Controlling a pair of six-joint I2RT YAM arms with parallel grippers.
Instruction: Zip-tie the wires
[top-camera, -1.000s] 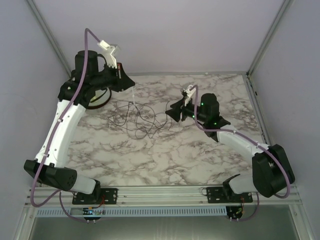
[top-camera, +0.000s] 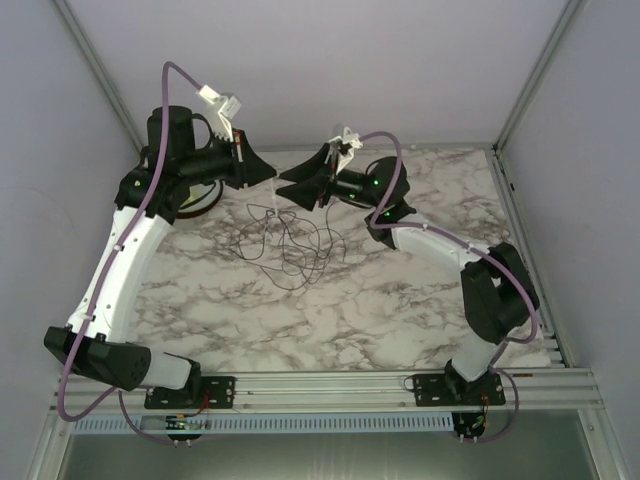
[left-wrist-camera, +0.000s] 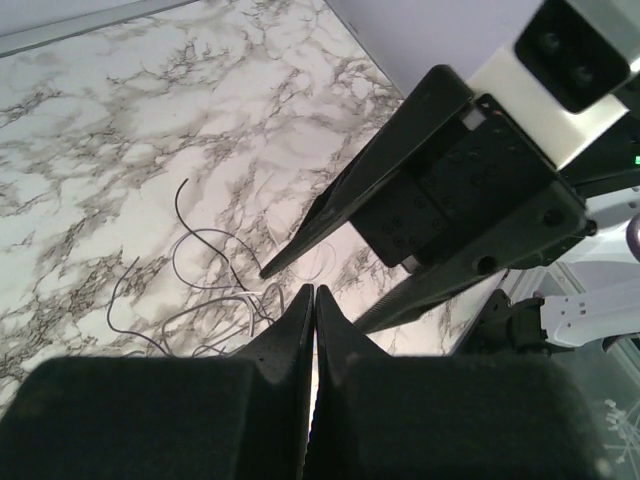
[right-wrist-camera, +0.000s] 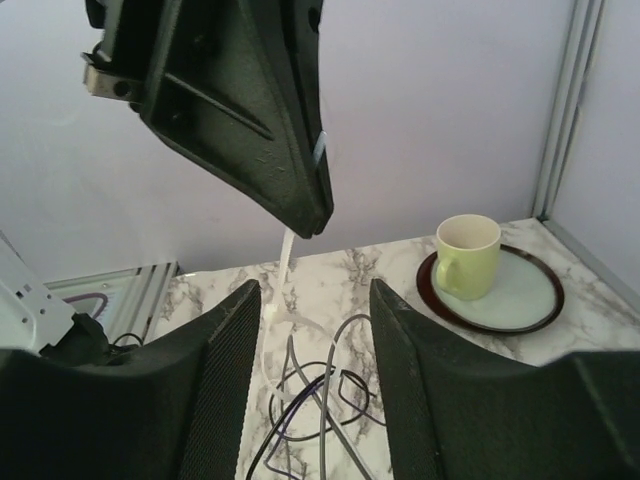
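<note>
Loose dark and grey wires (top-camera: 290, 255) lie in a tangle on the marble table. A thin white zip tie (right-wrist-camera: 284, 262) runs from my left gripper down to a small head, with a loose loop around some of the wires in the right wrist view. The left fingers are shut on the strip's upper part. My right gripper stands open close by, its fingers on either side of the hanging strip in that view. No contact between its fingers and the strip shows.
A pale green cup (right-wrist-camera: 468, 262) stands on a white plate with a brown rim (right-wrist-camera: 548, 318), at the back left of the table in the top view. The table's front and right (top-camera: 440, 310) are clear. Both grippers are very close together.
My right gripper has moved left from the wires' right side to beside the left gripper, rising on the way. The left gripper has shifted only slightly; the wires moved a little.
</note>
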